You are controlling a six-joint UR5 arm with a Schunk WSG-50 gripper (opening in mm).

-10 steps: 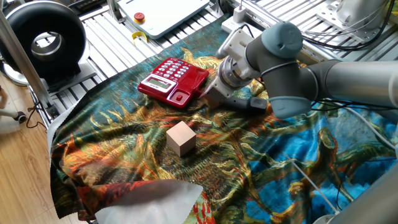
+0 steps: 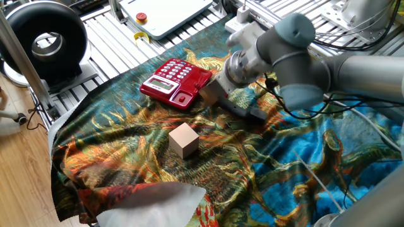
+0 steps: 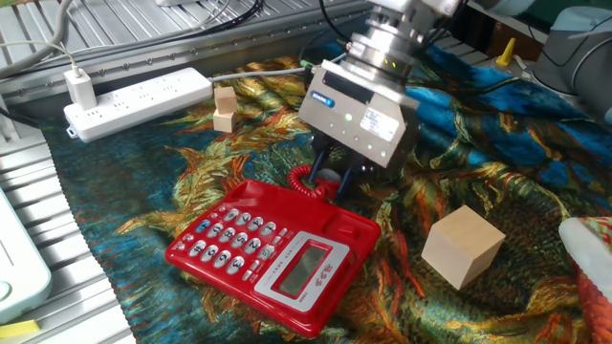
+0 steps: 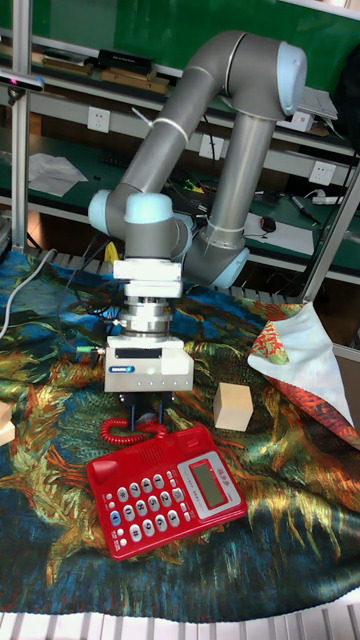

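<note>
A red desk phone [image 3: 273,253] with grey keys and a small display lies on the patterned cloth. Its cradle is empty. Just behind it in exterior view 2 hangs my gripper [image 3: 335,177], pointing down, with its dark fingers apart. A dark rounded end [image 3: 328,176], joined to the red coiled cord [image 3: 304,182], shows between them; it looks like the handset's end. From exterior view 1 a long dark piece [image 2: 249,112], probably the handset, reaches right under the gripper body. Whether the fingers press on it cannot be told. A plain wooden cube [image 2: 184,140] rests apart from the phone.
Two small wooden blocks [image 3: 225,108] sit near a white power strip [image 3: 143,103] at the cloth's edge. Folds run through the cloth, and one corner [image 2: 154,205] is turned over. Cables [image 2: 344,104] lie beneath the arm. Bare cloth surrounds the cube.
In exterior view 1 the wrist and gripper have shifted and tilted, and the long dark piece has moved slightly left and down with them. The phone base and the cube have stayed put.
</note>
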